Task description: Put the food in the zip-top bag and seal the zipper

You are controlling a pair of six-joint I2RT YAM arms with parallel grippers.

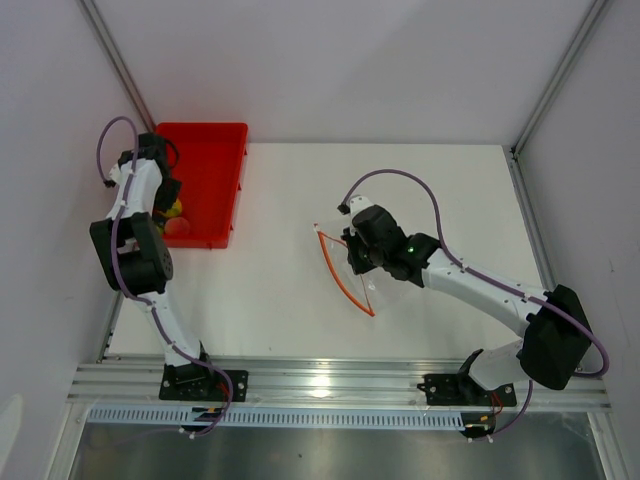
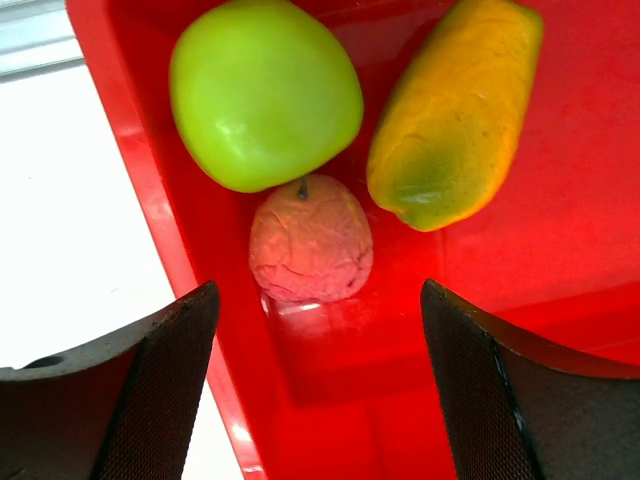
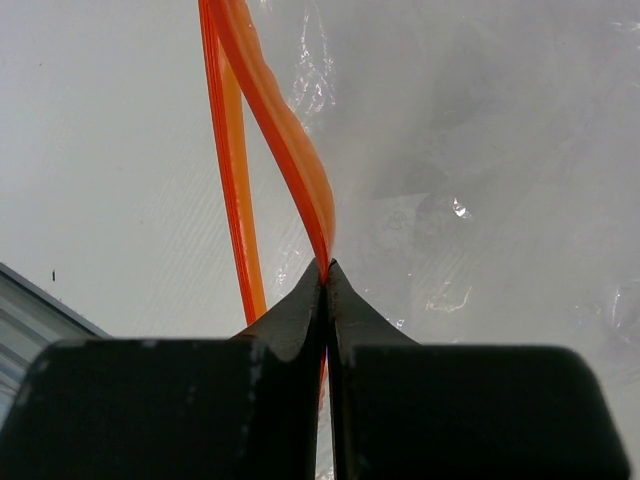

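Note:
Inside the red bin [image 1: 205,180] lie a wrinkled pinkish-red fruit [image 2: 311,240], a green apple-like fruit [image 2: 264,95] touching it, and a yellow-orange fruit [image 2: 455,115] beside them. My left gripper hangs over the bin, its fingers apart and nothing between them; the red fruit is just ahead of the fingertips. On the table lies the clear zip bag [image 1: 345,265] with orange zipper strips [image 3: 285,130] that stand apart along much of the mouth. My right gripper is shut on one strip at the bag's mouth.
The bin's wall [image 2: 150,190] runs close along the left finger's side. White table [image 1: 275,200] lies bare between bin and bag. A metal rail [image 1: 320,375] borders the table's front.

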